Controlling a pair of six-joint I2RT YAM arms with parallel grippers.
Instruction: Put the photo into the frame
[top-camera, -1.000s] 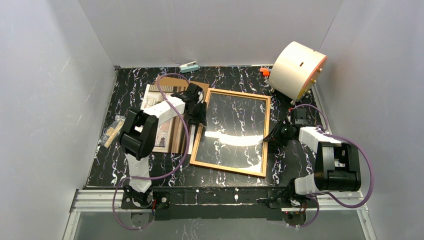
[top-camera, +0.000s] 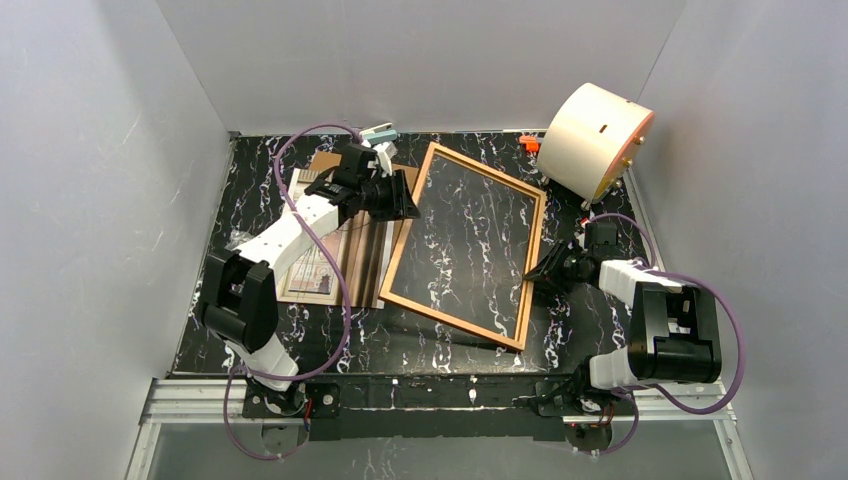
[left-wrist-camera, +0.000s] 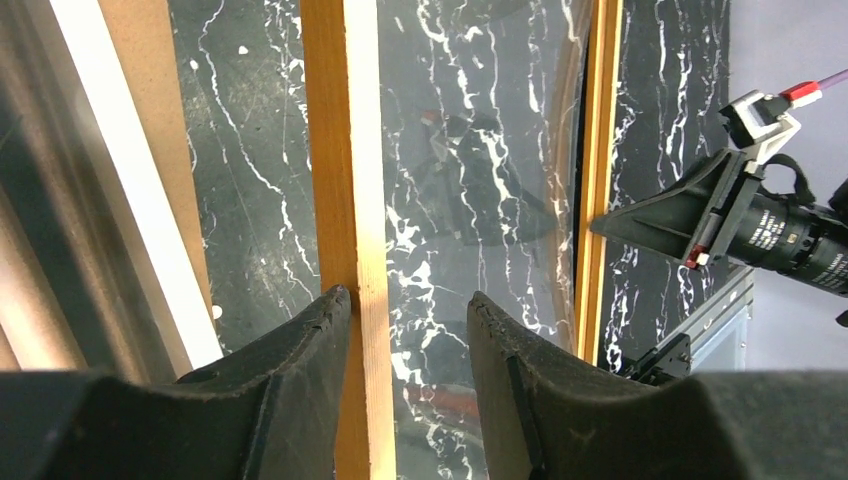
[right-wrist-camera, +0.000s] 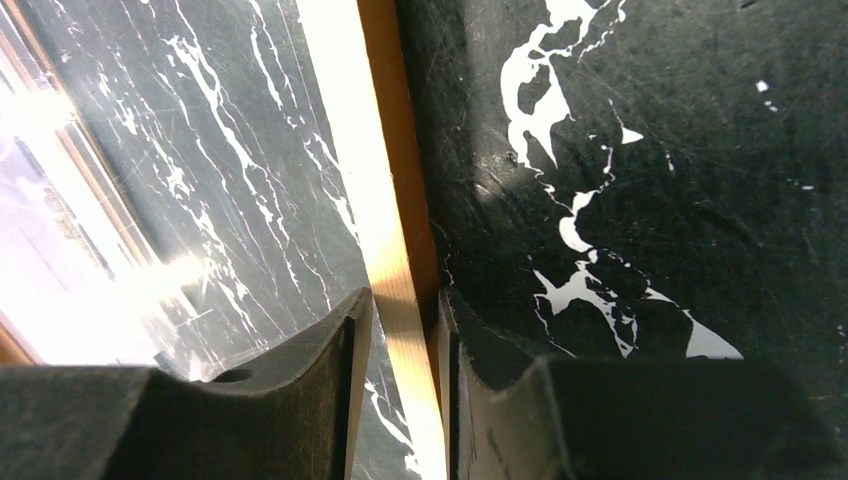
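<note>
The empty wooden frame (top-camera: 532, 240), with clear glazing, stands tilted, its far left corner toward the back wall. My left gripper (top-camera: 408, 208) is at the frame's left bar (left-wrist-camera: 362, 190). In the left wrist view one finger (left-wrist-camera: 335, 310) overlaps that bar, while a gap separates it from the other finger, so the fingers stand open. On the opposite side my right gripper has its fingers close against both faces of the frame's right bar (right-wrist-camera: 385, 170). A printed picture (top-camera: 315, 268) lies at the left, partly covered by the left arm.
Brown boards (top-camera: 370, 262) lie beside the picture, under the left arm. A large cream drum (top-camera: 590, 140) stands at the back right, near an orange item (top-camera: 530, 143). A teal stapler-like object (top-camera: 379, 134) is at the back. Marble tabletop is clear in front of the frame.
The frame's left side has moved up off the table and the frame has turned and tilted. My left gripper went the same way; the right has barely moved. Bright glare on the glazing has vanished.
</note>
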